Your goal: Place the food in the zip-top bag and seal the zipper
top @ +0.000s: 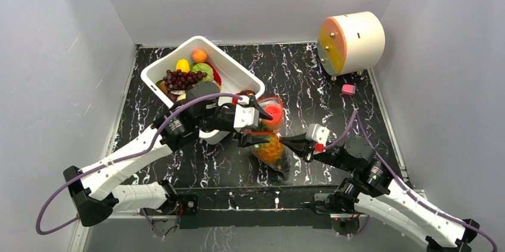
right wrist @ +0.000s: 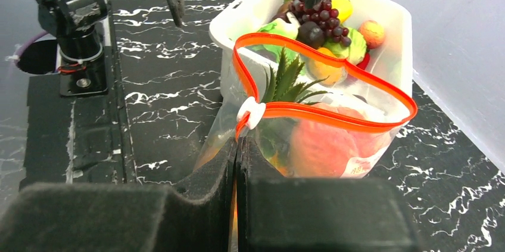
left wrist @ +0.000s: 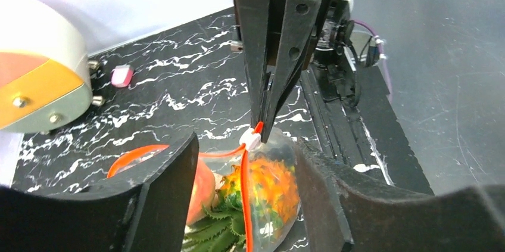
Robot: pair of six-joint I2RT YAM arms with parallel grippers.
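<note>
The clear zip top bag [right wrist: 381,155] has an orange zip [right wrist: 351,123] whose mouth gapes in a loop. A pineapple [left wrist: 271,186] and a pink-red food piece [right wrist: 324,139] are inside it. At one end of the zip sits the white slider [left wrist: 250,139]. My right gripper is shut on the thin orange zip end just beside the slider. My left gripper [top: 262,128] stands open to the left of the slider; in the left wrist view its fingers [left wrist: 170,189] are spread wide, with nothing gripped.
A white bin [top: 241,68] holding several fruits and vegetables stands behind the left arm. At the back right is a round drawer unit [top: 357,40], with a small pink block [top: 348,89] in front. The marble-patterned table is clear between bag and drawer unit.
</note>
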